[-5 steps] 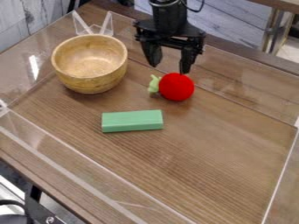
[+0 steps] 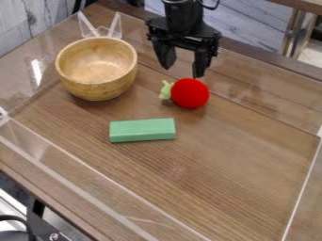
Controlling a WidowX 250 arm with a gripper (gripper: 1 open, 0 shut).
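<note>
My black gripper (image 2: 184,60) hangs at the top centre, its fingers spread open with nothing between them. Just below it a red round object with a small green top (image 2: 189,93) lies on the wooden table. A light green block (image 2: 142,130) lies lower, left of centre. A wooden bowl (image 2: 98,83) sits to the left of the gripper.
The wooden table (image 2: 220,179) is clear across the right and lower part. A pale edge runs along the upper left, and a dark cable shows at the bottom left corner.
My gripper has shifted very slightly; the objects on the table stay where they were.
</note>
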